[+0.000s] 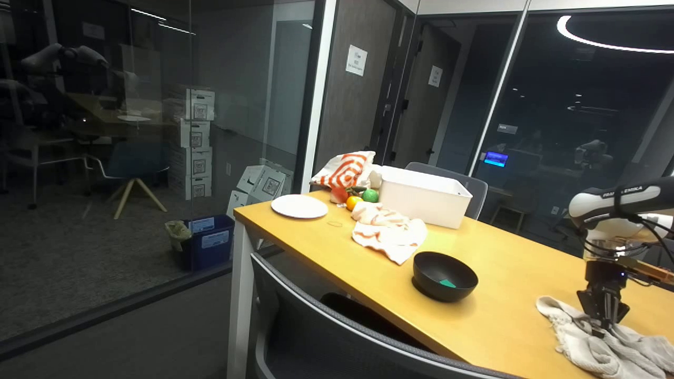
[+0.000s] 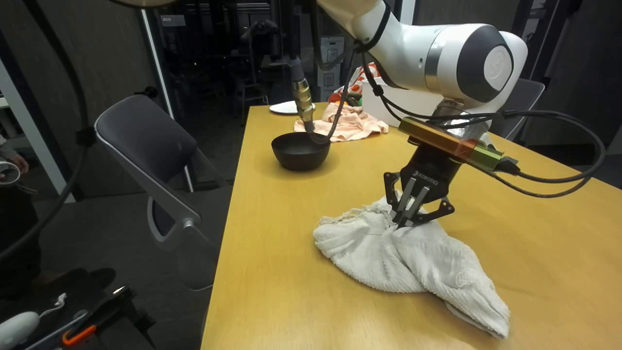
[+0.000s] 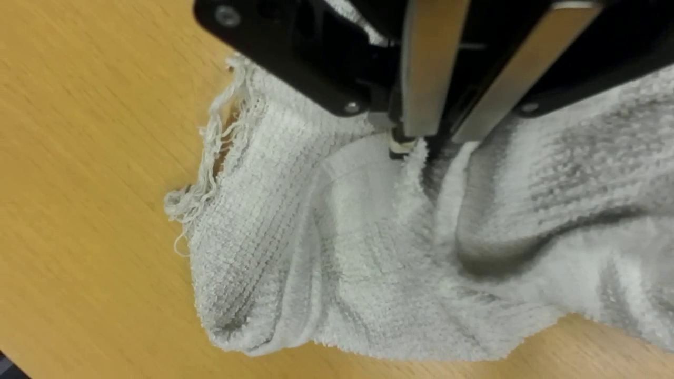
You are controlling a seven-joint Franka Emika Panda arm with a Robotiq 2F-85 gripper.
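Note:
A whitish-grey knit towel (image 2: 385, 256) lies bunched on the table, folded over itself, with a frayed fringe along one edge in the wrist view. My gripper (image 2: 406, 221) points down into the middle of it, shut on a pinch of the cloth. In the wrist view, folds of the towel (image 3: 379, 252) rise toward the fingertips (image 3: 429, 117), whose ends are partly hidden in the fabric. Most of the cloth rests on the tabletop around the gripper. From the first exterior view, the towel (image 1: 591, 350) sits at the lower right.
A black bowl (image 1: 436, 265) with a green piece inside stands mid-table. Beyond it are an orange-and-white cloth (image 1: 392, 230), a white bin (image 1: 420, 199), toy produce (image 1: 354, 202) and a white plate (image 1: 299, 206). A chair (image 2: 148, 140) is beside the table edge. Bare table separates bowl and towel.

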